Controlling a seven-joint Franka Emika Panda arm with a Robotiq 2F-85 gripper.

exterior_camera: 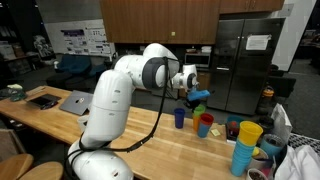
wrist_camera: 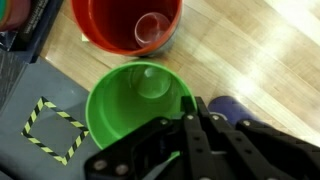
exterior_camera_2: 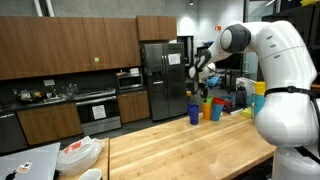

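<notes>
My gripper is shut on the near rim of a green cup (wrist_camera: 120,100), which fills the middle of the wrist view. In exterior view 1 the green cup (exterior_camera: 200,108) shows just above an orange cup (exterior_camera: 196,122), and whether they touch cannot be told. A dark blue cup (exterior_camera: 179,118) stands to the left and a red cup (exterior_camera: 205,126) to the right. From the wrist, the red cup (wrist_camera: 112,28) lies beyond the green one, and the blue cup (wrist_camera: 228,107) is partly hidden behind the gripper.
Several stacked blue and yellow cups (exterior_camera: 242,155) crowd the table's right side, beside more dishes (exterior_camera: 271,145). A laptop (exterior_camera: 76,102) rests at the left. The wooden tabletop (exterior_camera_2: 165,150) is clear in the middle. A fridge stands behind the table.
</notes>
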